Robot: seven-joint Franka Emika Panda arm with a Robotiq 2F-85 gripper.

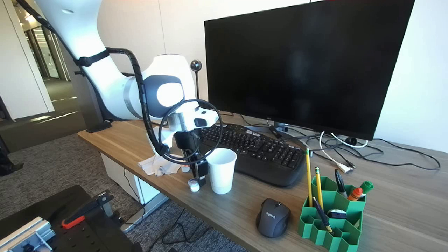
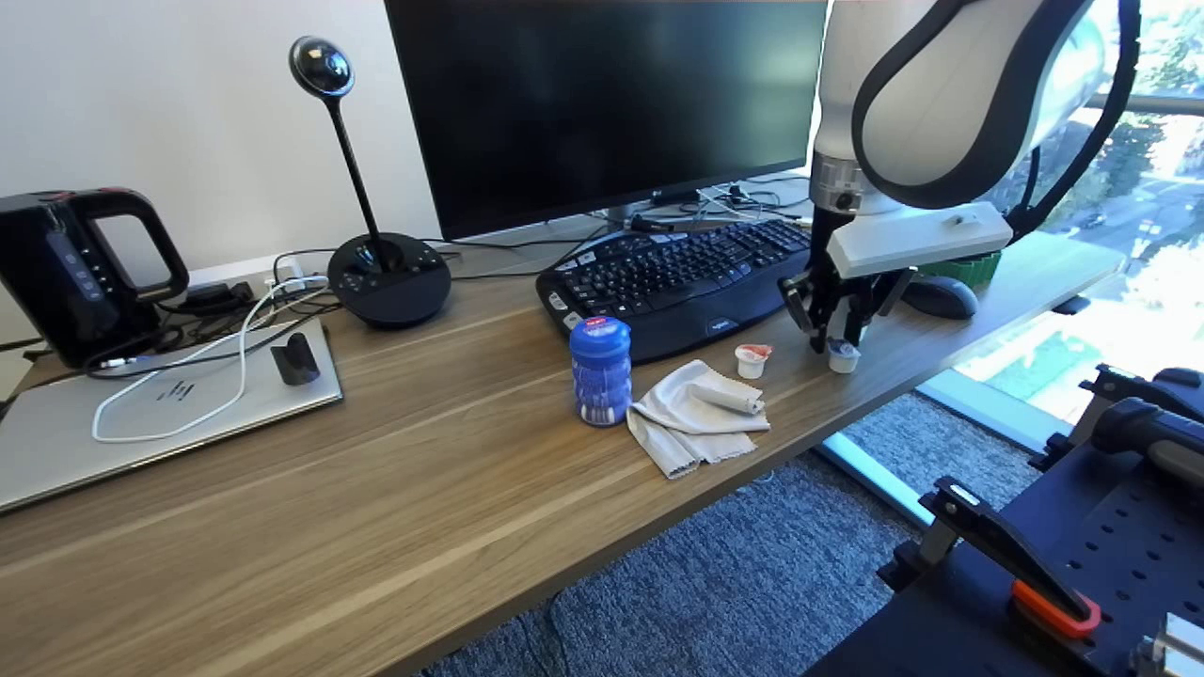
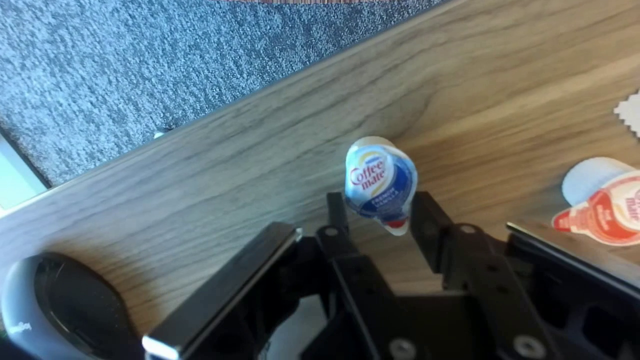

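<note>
A small creamer cup with a blue lid [image 3: 380, 182] sits upright on the desk near its front edge. My gripper stands part open, its fingers apart on either side of the lower part of the lid in the wrist view; whether they touch it is unclear. In exterior view 1 the same creamer [image 1: 194, 185] shows just in front of the fingers [image 1: 202, 170], beside a white paper cup [image 1: 222, 170]. A second creamer, with a red lid [image 2: 752, 357], rests a short way off, between my gripper and a crumpled cloth [image 2: 700, 416].
Behind the paper cup lies a black keyboard [image 1: 256, 151]. A mouse [image 1: 273, 217] and a green pen holder [image 1: 332, 216] occupy the right side. A blue container [image 2: 600, 372] stands by the cloth. Much of the desk's left part [image 2: 339, 530] is bare.
</note>
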